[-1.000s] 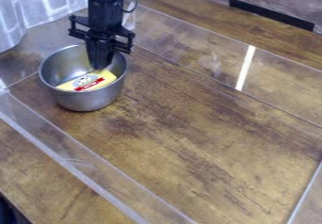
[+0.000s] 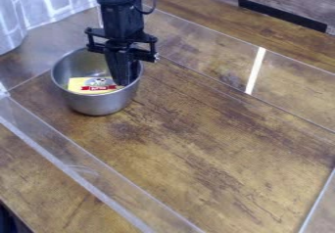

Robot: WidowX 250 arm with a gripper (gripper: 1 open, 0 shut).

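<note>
A steel pot (image 2: 94, 102) stands on the wooden table at the left of the camera view. Inside it lies a small yellow, white and red packet (image 2: 92, 84). My dark gripper (image 2: 123, 72) reaches down into the right part of the pot, beside the packet. By its look it is shut; its tips are partly hidden, and I see nothing held in it.
The bare wooden table (image 2: 216, 144) is clear to the right and front. A white translucent object (image 2: 11, 17) stands at the back left.
The pot has shifted slightly to the right, along with my gripper. The gripper sits lower in the pot than a second ago.
</note>
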